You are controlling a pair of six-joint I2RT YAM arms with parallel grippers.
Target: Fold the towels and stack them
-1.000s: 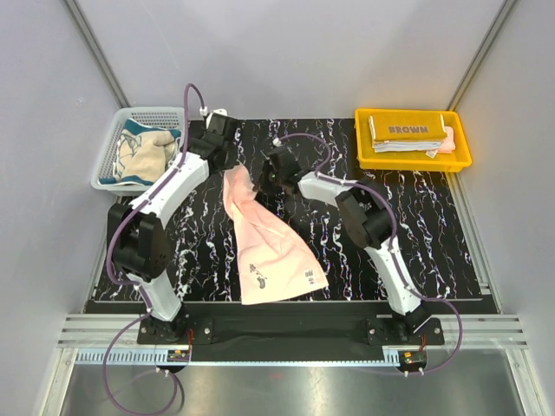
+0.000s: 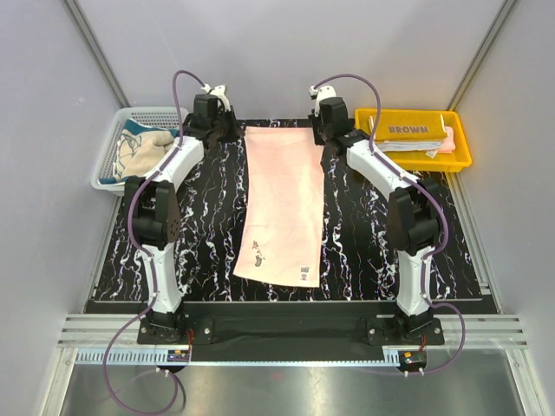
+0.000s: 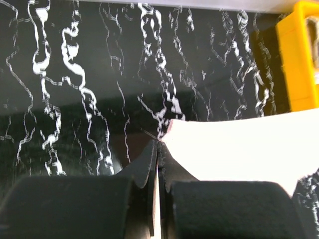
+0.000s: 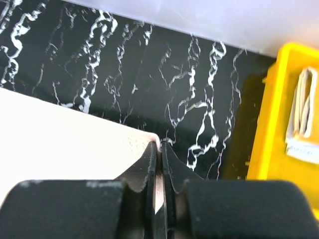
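A pale pink towel (image 2: 282,199) lies stretched lengthwise down the middle of the black marbled table, printed figures at its near end. Both grippers are at its far corners: my left gripper is shut at the far-left corner, my right gripper shut on the far-right corner, the towel's far edge straight between them. In the left wrist view the pink edge (image 3: 224,134) runs from the left fingertips toward the right.
A white basket (image 2: 109,156) of crumpled towels stands at back left, a yellow bin (image 2: 412,161) with folded cloths at back right. Bare table (image 2: 364,251) flanks the towel.
Both grippers have moved toward the back and apart, the right one markedly rightward. The towel has gone from bunched and slanted to spread out straight and wide.
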